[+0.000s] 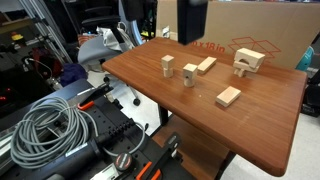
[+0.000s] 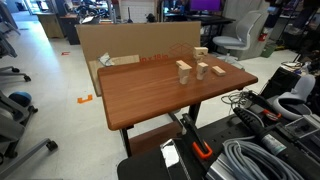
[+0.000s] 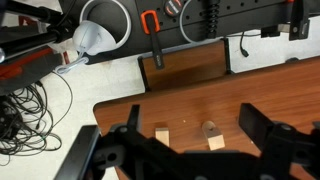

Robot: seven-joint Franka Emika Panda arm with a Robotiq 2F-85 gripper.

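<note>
My gripper appears along the bottom of the wrist view, its dark fingers wide apart and nothing held between them. It reaches into exterior view 1 from the top, where its dark fingers (image 1: 191,20) are blurred and hang above the table. On the brown table (image 1: 262,128) stand a small upright wooden block (image 1: 168,66) and a block with a round mark or hole (image 1: 189,75). One flat block (image 1: 207,65) lies behind them, another flat block (image 1: 228,97) nearer the front. An arch-like stack (image 1: 248,60) stands at the back.
A large cardboard sheet (image 2: 150,43) rises behind the table. Coiled grey cable (image 1: 48,130) and black frame rails (image 1: 150,158) lie beside the near edge. Much of the tabletop in exterior view 2 is bare.
</note>
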